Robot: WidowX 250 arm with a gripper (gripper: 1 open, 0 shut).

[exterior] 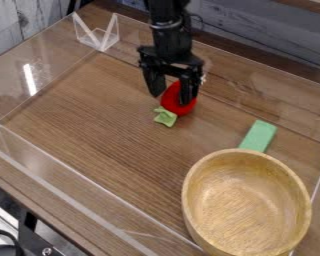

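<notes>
The black gripper (168,76) is open over a red rounded object (183,103) right of the table's middle, its fingers reaching down around the object's upper part and hiding some of it. Whether they touch it is unclear. A small pale green leafy piece (164,117) pokes out from the lower left of the red object.
A large yellow bowl (243,216) fills the lower right. A green block (256,137) lies right of the red object. A clear or white item (96,30) stands at the upper left. The left and middle of the wooden table (83,150) are clear.
</notes>
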